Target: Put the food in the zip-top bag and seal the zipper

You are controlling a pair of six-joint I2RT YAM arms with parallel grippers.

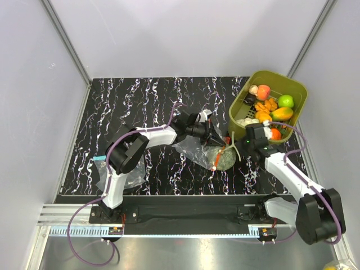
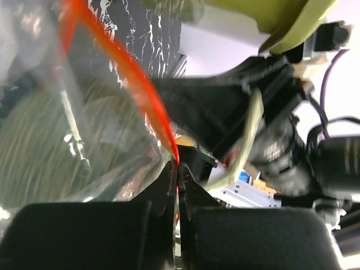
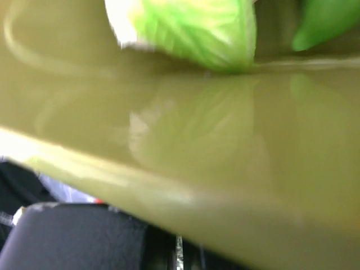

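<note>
A clear zip bag (image 1: 194, 151) with an orange zipper edge (image 1: 217, 158) lies mid-table, its right part greenish; whether food is inside I cannot tell. My left gripper (image 1: 224, 145) is shut on that edge, and the left wrist view shows the orange strip (image 2: 149, 93) running into its fingertips. Beside it curves a pale green strip (image 1: 234, 147). My right gripper (image 1: 243, 148) is shut at the basket's near left corner, close to the bag's right side. Nothing shows between its fingers, which are mostly hidden behind the basket wall in the right wrist view.
The olive basket (image 1: 232, 115) at the back right holds fruit and vegetables, including a green apple (image 1: 286, 101) and a pale leafy vegetable (image 3: 191, 28). Another clear bag (image 1: 135, 171) lies at the front left. The back left table is free.
</note>
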